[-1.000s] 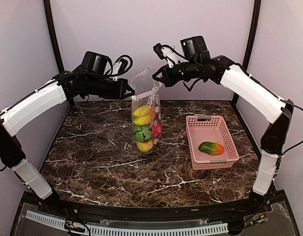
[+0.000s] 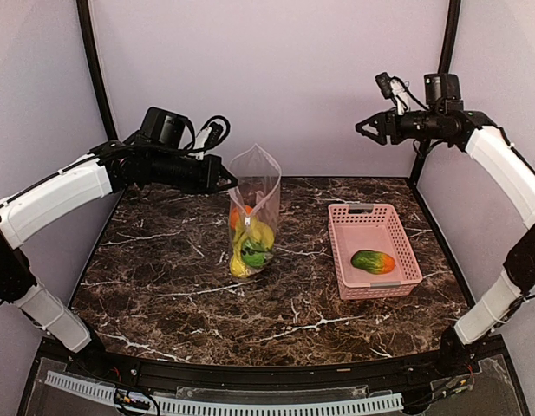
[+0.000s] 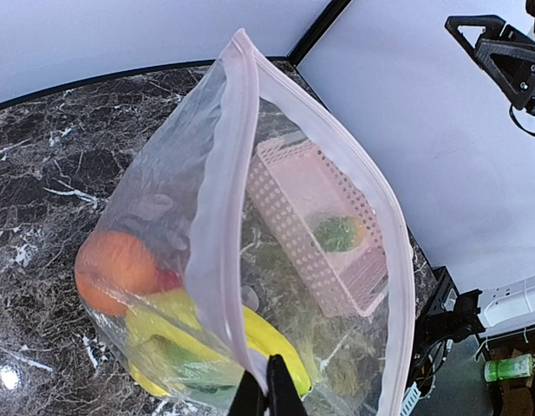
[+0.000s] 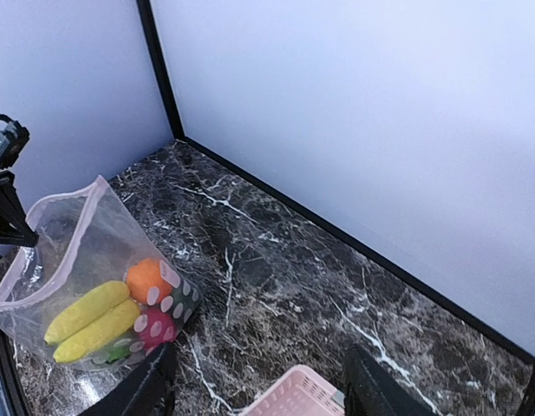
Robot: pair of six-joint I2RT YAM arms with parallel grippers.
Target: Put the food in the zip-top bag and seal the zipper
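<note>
The clear zip bag (image 2: 254, 217) stands upright on the marble table with orange (image 3: 111, 269), yellow and green food inside; its top edge hangs from my left gripper (image 2: 225, 182), which is shut on it. In the left wrist view the bag's zipper strips (image 3: 380, 225) stand apart. My right gripper (image 2: 371, 128) is up at the right, above and behind the pink basket, fingers apart with nothing between them. A green-orange papaya-like piece (image 2: 372, 261) lies in the basket.
The pink basket (image 2: 334, 234) sits on the right of the table. The table (image 2: 163, 277) is clear at the left and front. Walls enclose the back and sides.
My right gripper has left the bag's top and swung up and to the right. The bag has settled lower, and my left gripper has come slightly down.
</note>
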